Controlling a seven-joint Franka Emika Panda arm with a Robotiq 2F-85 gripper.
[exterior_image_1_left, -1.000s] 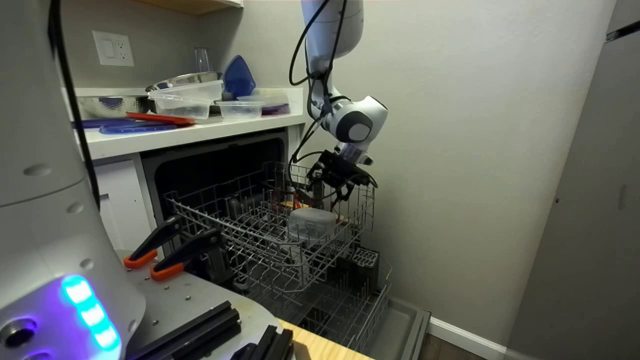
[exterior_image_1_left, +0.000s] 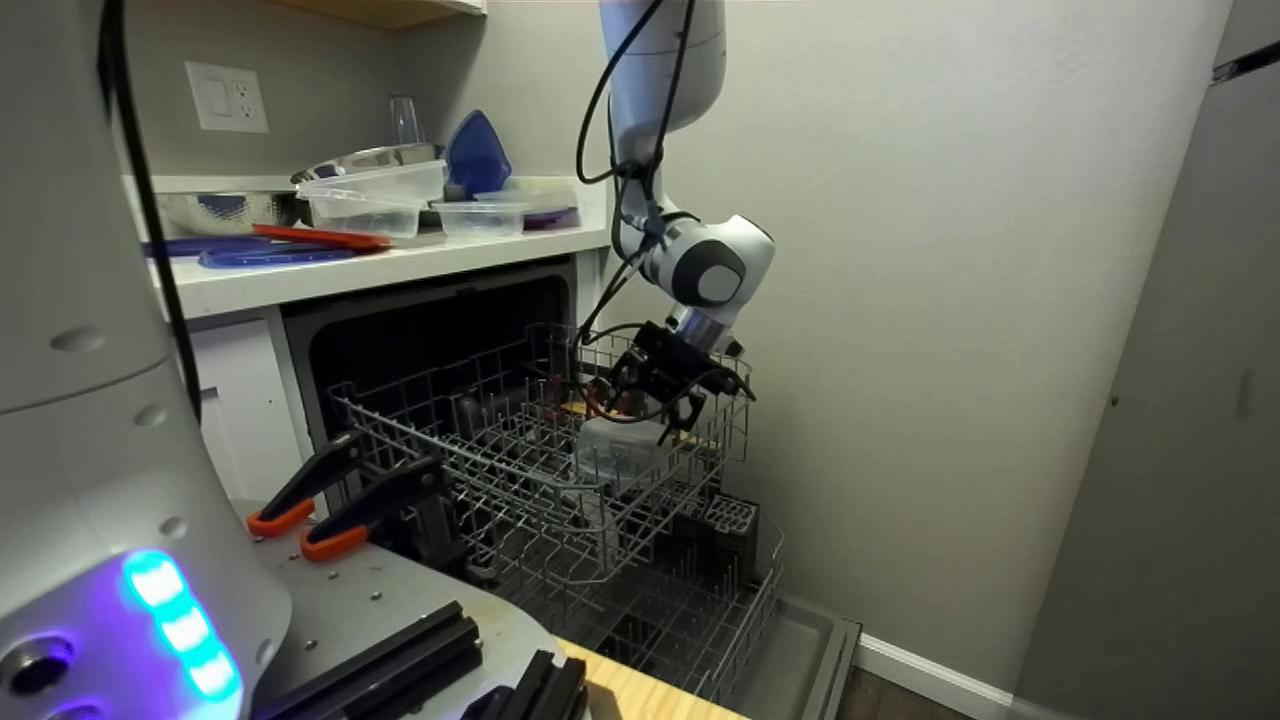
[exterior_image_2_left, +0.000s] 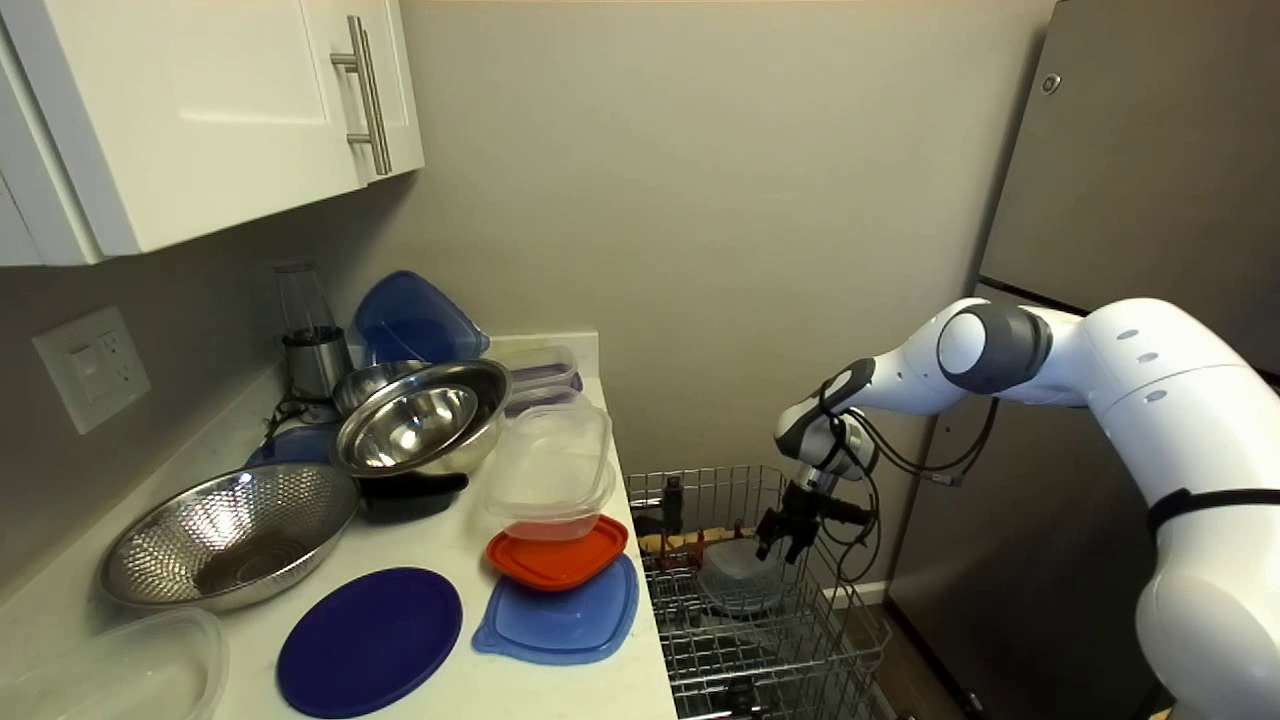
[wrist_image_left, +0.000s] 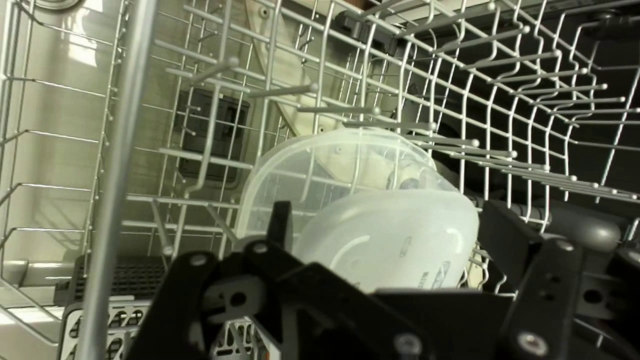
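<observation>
A clear, frosted plastic container (wrist_image_left: 396, 240) rests tilted in the upper dishwasher rack (exterior_image_1_left: 528, 480), its curved base facing the wrist camera. My gripper is open, one dark finger (wrist_image_left: 280, 222) on each side of the container in that view. From exterior view 1 the gripper (exterior_image_1_left: 684, 420) reaches down to the far right part of the container (exterior_image_1_left: 614, 450). Exterior view 2 has the container (exterior_image_2_left: 734, 578) just left of the gripper tips. Whether a finger touches the plastic I cannot tell.
Wire tines (wrist_image_left: 390, 125) rise close around the container. Orange-handled items (exterior_image_2_left: 696, 550) lie behind it in the rack. The lower rack (exterior_image_1_left: 672, 624) is also pulled out. Bowls, lids and tubs crowd the counter (exterior_image_2_left: 528, 690) beside the dishwasher.
The gripper has come down toward the container, its fingers now lower and at the container's right part. The container looks unmoved in the rack.
</observation>
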